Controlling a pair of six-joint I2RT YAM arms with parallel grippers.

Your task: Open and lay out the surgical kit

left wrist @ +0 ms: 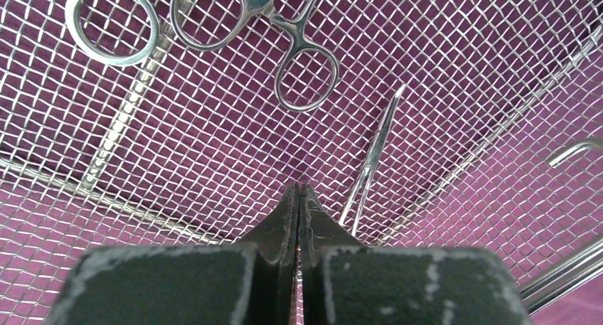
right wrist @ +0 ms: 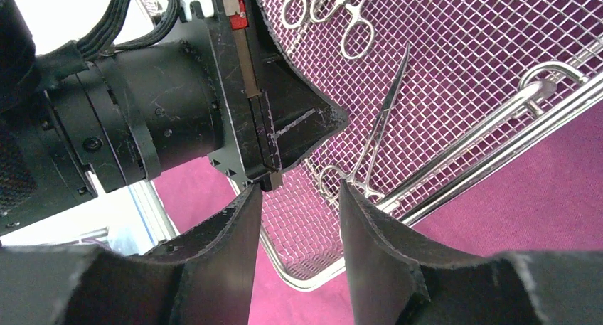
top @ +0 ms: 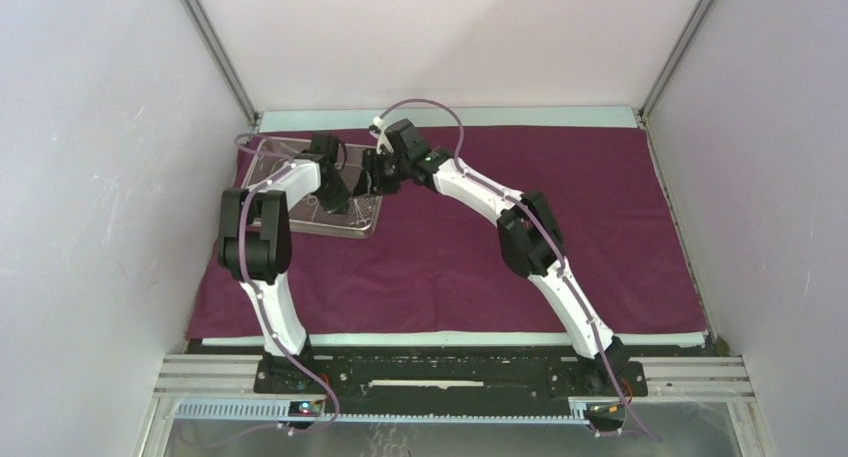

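The wire mesh tray (top: 336, 235) lies at the left of the maroon cloth. In the left wrist view, slim scissor-like forceps (left wrist: 377, 144) rest on the mesh, just ahead of my left gripper, which is shut with nothing visible between its tips. Ring-handled instruments (left wrist: 306, 76) lie farther in. The right wrist view shows those same slim forceps (right wrist: 387, 108), ring handles toward the tray's corner, beyond my right gripper. Its fingers stand apart, nothing between them. From above, my right gripper (top: 366, 185) is at the tray's right edge.
A metal handle bar (right wrist: 483, 136) runs along the tray's side near my right gripper. The left arm's body (right wrist: 178, 104) is close by over the tray. Bare maroon cloth (top: 430, 277) fills the middle of the table.
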